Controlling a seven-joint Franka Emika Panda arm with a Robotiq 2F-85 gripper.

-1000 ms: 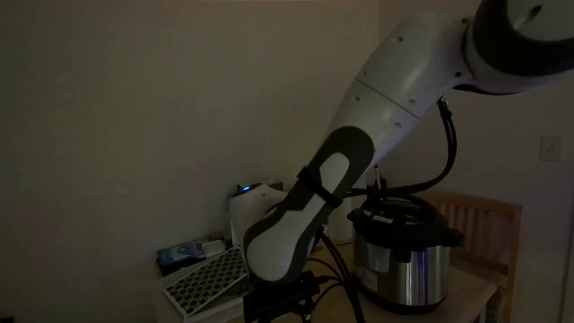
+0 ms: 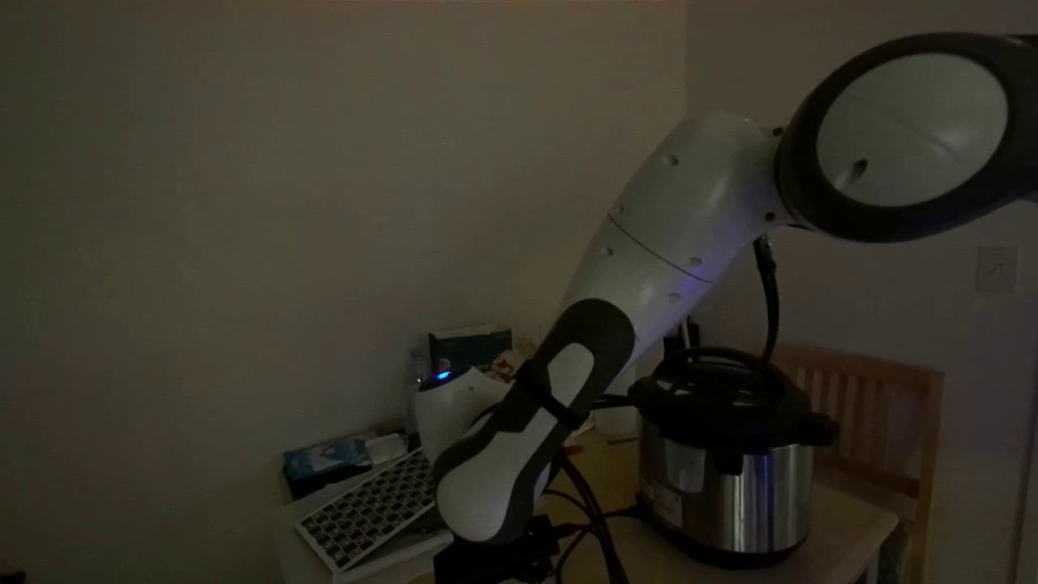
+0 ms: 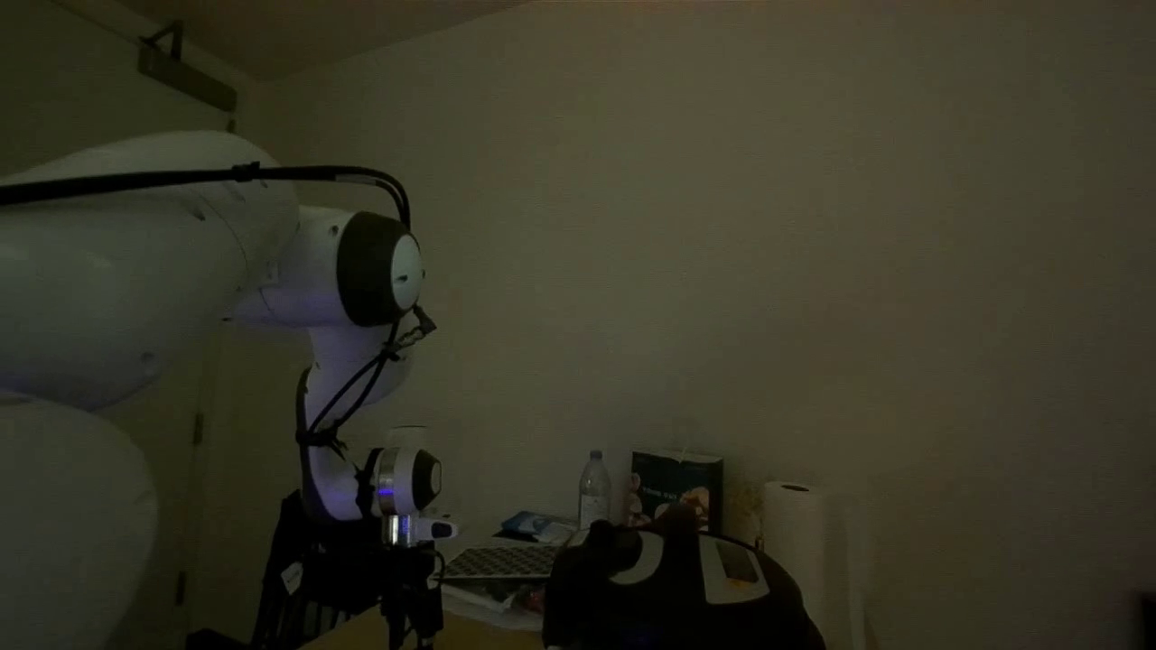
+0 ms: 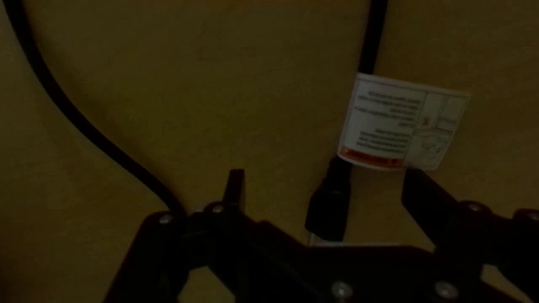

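Note:
In the dim wrist view, my gripper is open, its two dark fingers spread wide. A black plug (image 4: 328,209) on a cord with a white label (image 4: 401,123) lies on the wooden tabletop (image 4: 242,101), showing in the gap between the fingers. Its lower end is hidden behind the gripper body, and whether the fingers are level with it I cannot tell. In the second exterior view, the gripper (image 3: 412,634) points down low at the frame's bottom edge.
A steel pressure cooker (image 2: 725,487) with a black lid stands right of the arm. On the left are a white keyboard (image 2: 375,511) and a blue packet (image 2: 331,456). Toward the wall stand a bottle (image 3: 593,493), a dark box (image 3: 677,487) and a paper roll (image 3: 794,542). Another black cord (image 4: 86,126) curves across the table.
The arm has come down and slightly left in the first exterior view, bringing the hand lower. The cooker and keyboard have stayed put.

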